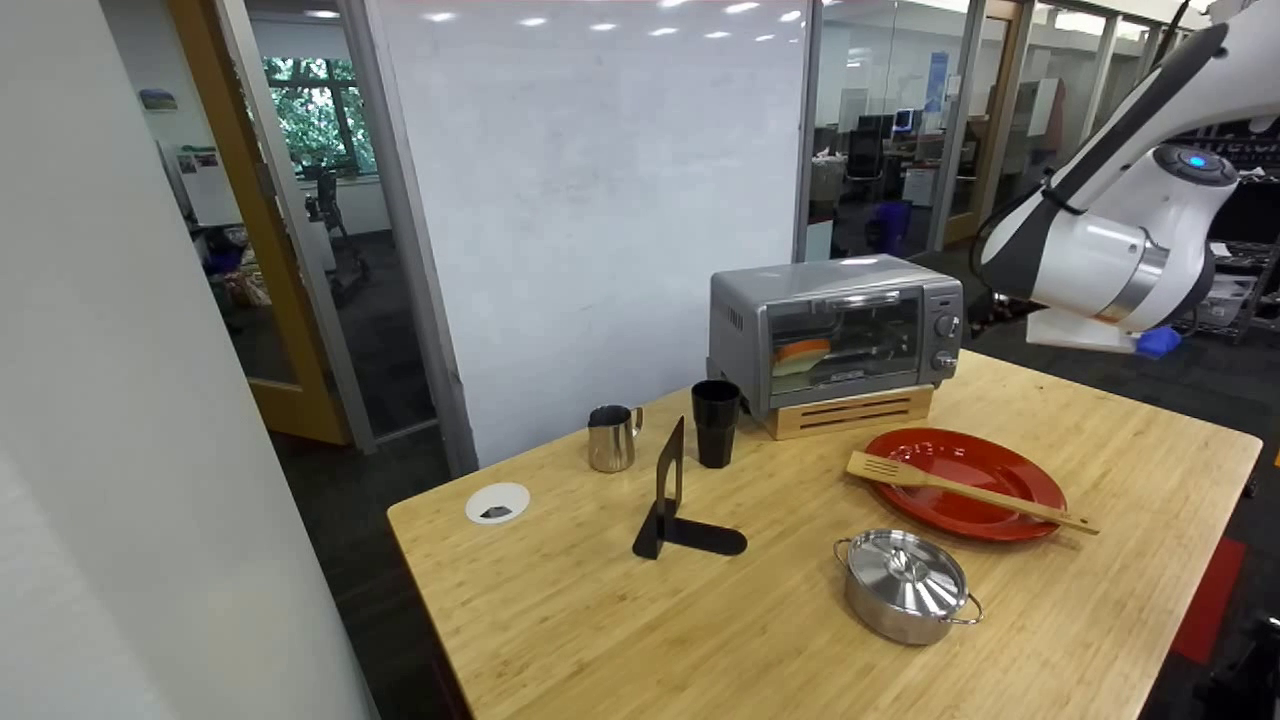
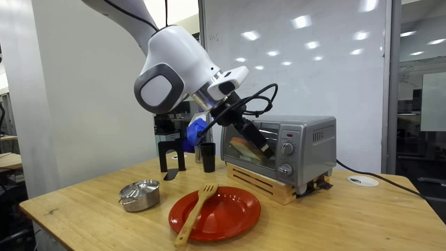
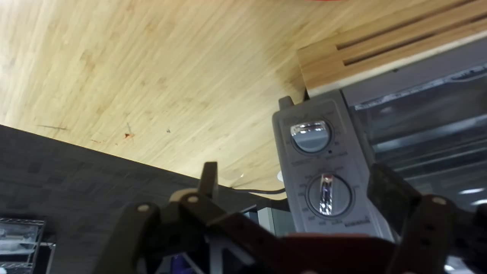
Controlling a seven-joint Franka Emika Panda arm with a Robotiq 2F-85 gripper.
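Note:
In the wrist view my gripper is open, its two dark fingers [image 3: 209, 180] wide apart with nothing held. Between and beyond them shows the control panel of the grey toaster oven [image 3: 299, 162], with an upper knob [image 3: 328, 195] and a lower knob [image 3: 311, 136]. From the second exterior view, a black finger stands in front of the door of the oven [image 2: 317, 157], left of the knobs; whether it touches cannot be told. The door is shut, and something orange and pale [image 1: 801, 354] shows behind its glass. The arm hides most of the gripper in the first exterior view.
A slotted wooden stand [image 1: 854, 410] is under the oven. In front lies a red plate [image 2: 234, 209] with a wooden spatula [image 2: 194, 215] across it. A lidded steel pot [image 1: 906, 588], black cup [image 1: 716, 426], steel pitcher [image 1: 612, 442] and black bookend [image 1: 702, 536] stand farther left.

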